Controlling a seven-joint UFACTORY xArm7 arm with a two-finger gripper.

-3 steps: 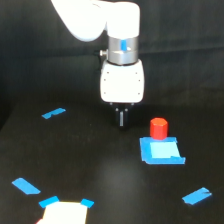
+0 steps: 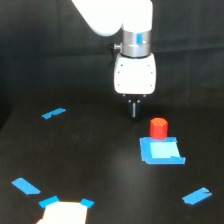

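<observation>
A small red block with a roughly rounded outline stands at the back edge of a pale square framed in blue tape, right of centre. My gripper hangs under the white hand, pointing down, to the left of the red block and higher in the picture. Its dark fingers are small and close together against the black background, so how far apart they stand is unclear. No object is visible at their tips, and they look clear of the block.
A pale item with blue tape at its corners is cut off by the bottom edge. Blue tape strips mark the dark table at far left, front left and front right. The table's middle is bare.
My arm and gripper have shifted right and upward in the picture, closer sideways to the red block. The red block and the taped squares have stayed put.
</observation>
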